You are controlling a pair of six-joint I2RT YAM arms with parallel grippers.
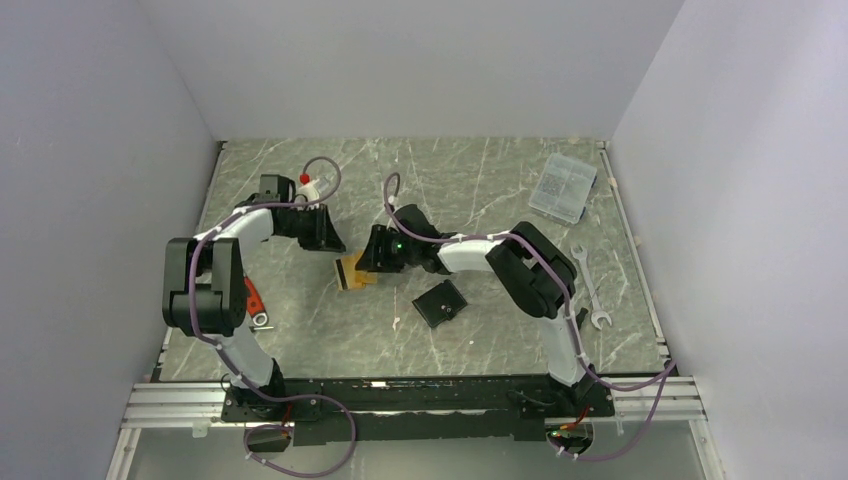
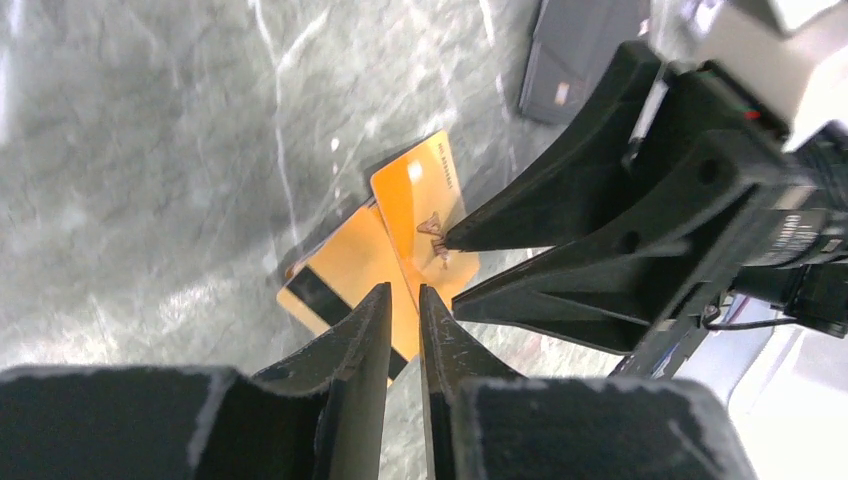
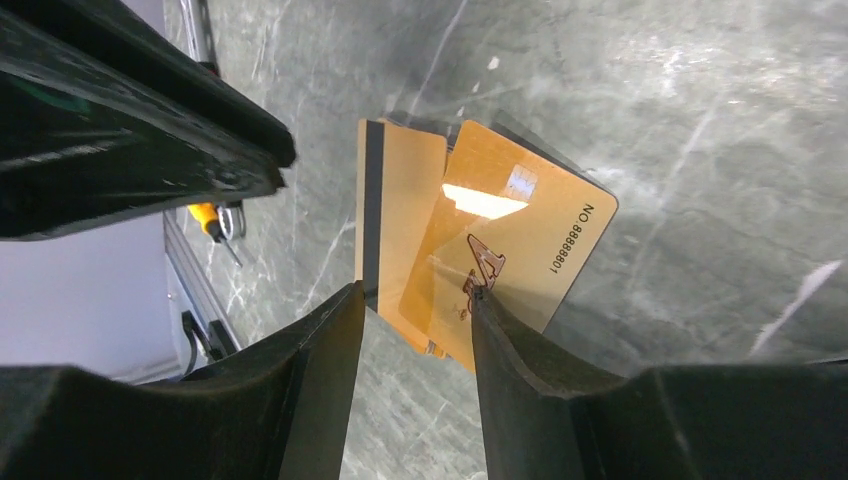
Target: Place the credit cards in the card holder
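Observation:
Gold credit cards (image 1: 345, 273) lie overlapped on the marble table: one with a dark stripe (image 2: 340, 270), the other numbered (image 3: 530, 240) and angled on top. My left gripper (image 1: 328, 242) is just up and left of them, fingertips close together; whether anything is between them is unclear. My right gripper (image 1: 375, 250) is over the cards' right edge, fingers parted with nothing held, as the left wrist view shows. The black card holder (image 1: 433, 303) lies flat below and right of the cards.
A clear plastic box (image 1: 562, 188) and a large wrench (image 1: 592, 285) lie on the right. A red-handled tool (image 1: 252, 293) is at the left. The table behind the grippers is largely clear.

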